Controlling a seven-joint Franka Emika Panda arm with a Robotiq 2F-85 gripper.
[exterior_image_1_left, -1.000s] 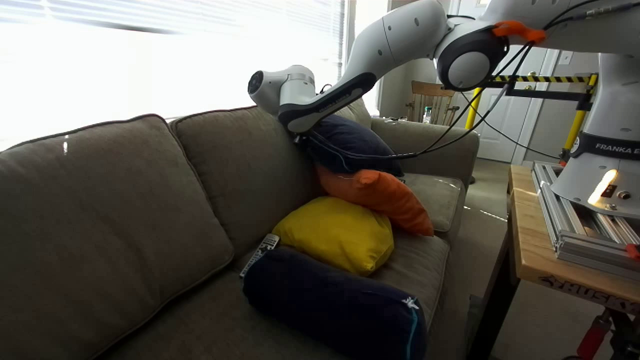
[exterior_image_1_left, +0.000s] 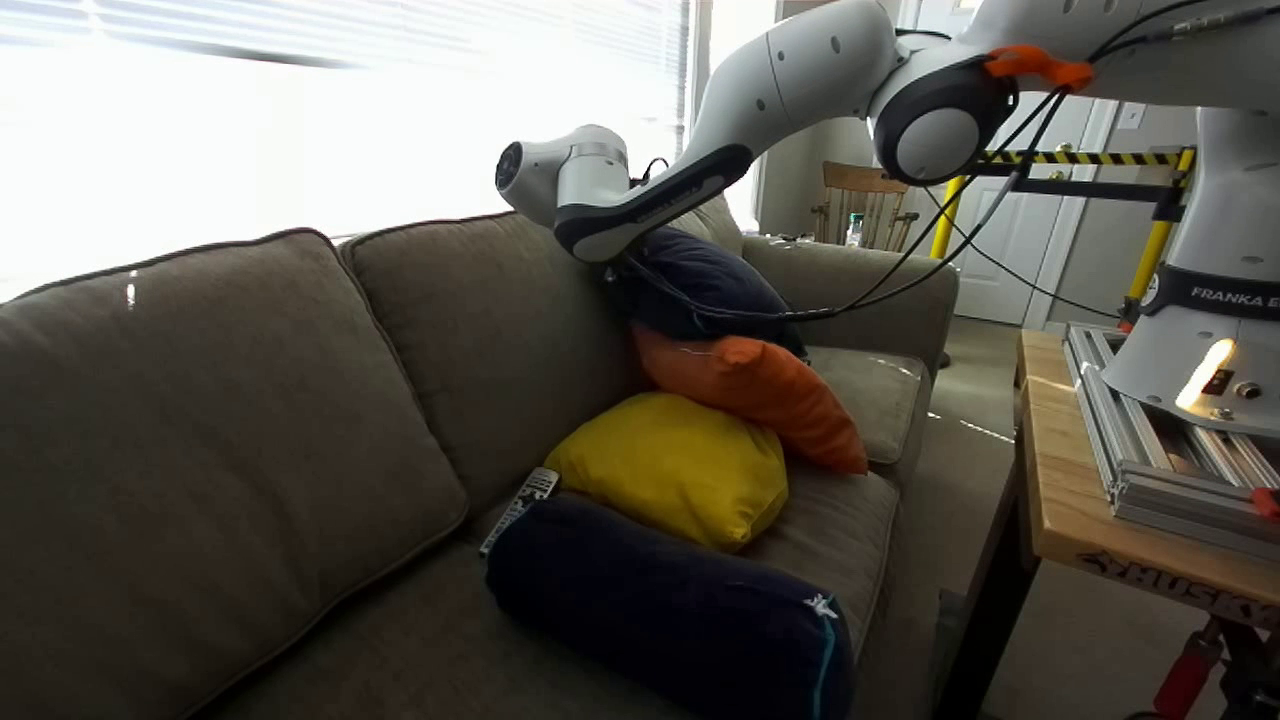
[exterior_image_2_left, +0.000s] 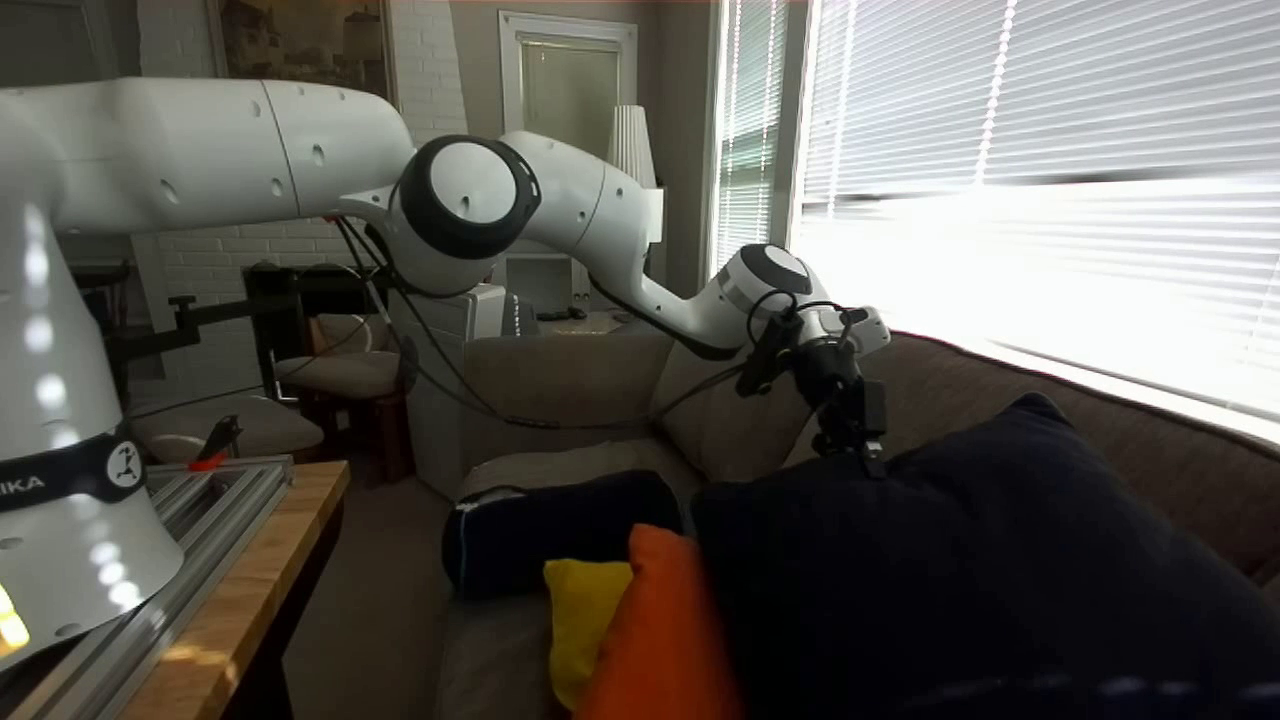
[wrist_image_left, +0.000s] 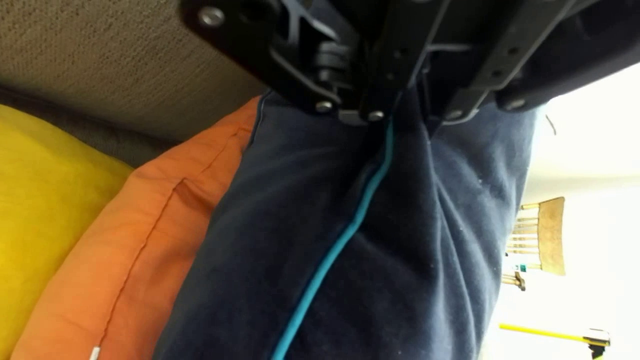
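Observation:
In the wrist view, my gripper is at the edge of a large navy pillow (wrist_image_left: 354, 282) with teal piping. Its fingers (wrist_image_left: 375, 113) stand partly apart, and pillow cloth with creases runs up between them. Whether they press on that cloth I cannot tell. Exterior view 2 has the gripper (exterior_image_2_left: 854, 458) at the pillow's top edge, pointing down; there the pillow (exterior_image_2_left: 960, 576) leans on the couch. An orange pillow (exterior_image_1_left: 768, 390) lies against it, with a yellow pillow (exterior_image_1_left: 678, 468) alongside. The arm mostly hides the fingers in exterior view 1.
A navy bolster (exterior_image_1_left: 672, 600) lies across the seat, with a remote control (exterior_image_1_left: 519, 510) beside it. The couch's back cushions (exterior_image_1_left: 204, 444) stand along the window. Free seat shows near the far armrest (exterior_image_1_left: 858, 288). Cables (exterior_image_1_left: 828, 314) hang from the arm across the navy pillow.
The wrist end of the arm has hardly shifted in exterior view 1. The other pillows, bolster and remote look unmoved.

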